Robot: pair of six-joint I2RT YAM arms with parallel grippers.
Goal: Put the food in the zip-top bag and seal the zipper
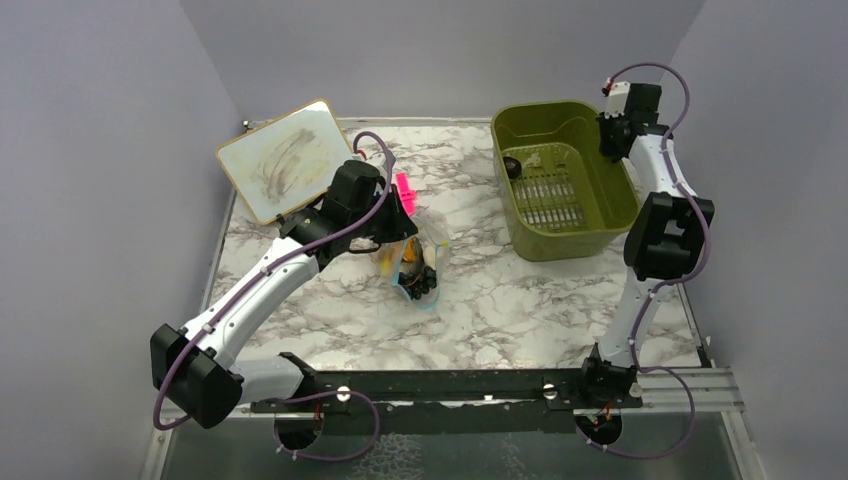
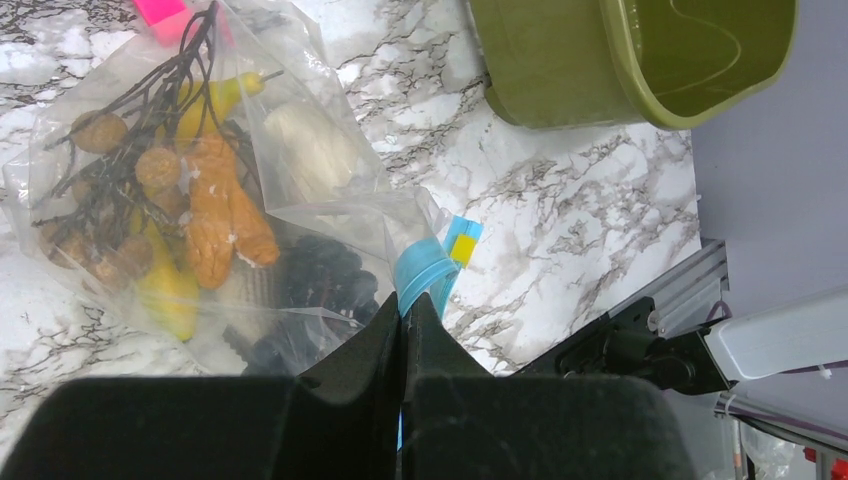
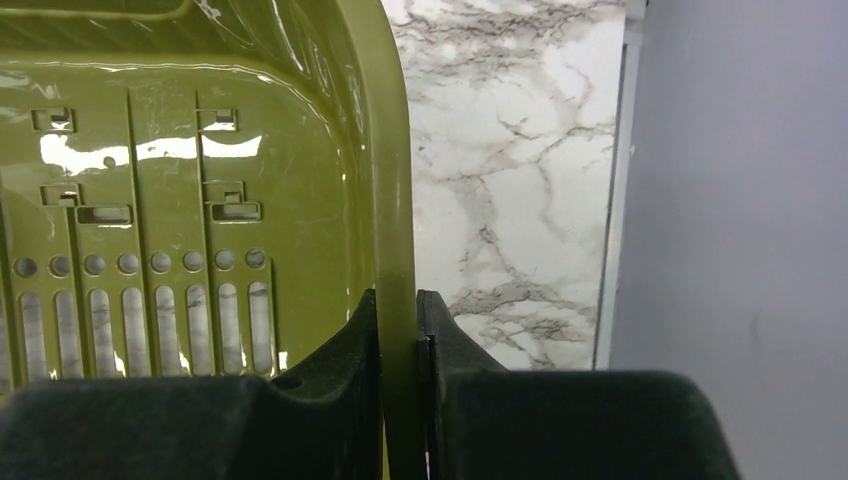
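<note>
A clear zip top bag (image 2: 320, 215) with a blue zipper edge and a yellow slider (image 2: 463, 249) lies on the marble table. Several food pieces show through it: a yellow pear (image 2: 220, 100), an orange root (image 2: 210, 210), brown balls on twigs and a dark grape bunch (image 2: 325, 280). My left gripper is shut on the bag's blue edge. At the back right, my right gripper is shut on the rim of the green bin (image 1: 565, 245). Inside the bin, near its left wall, rests one dark round item (image 1: 512, 167).
A framed whiteboard (image 1: 285, 160) leans at the back left, behind the left arm. Close to the bag lies a pink piece (image 1: 405, 192). Bare table (image 1: 480, 310) stretches in front of the bin and to the right of the bag.
</note>
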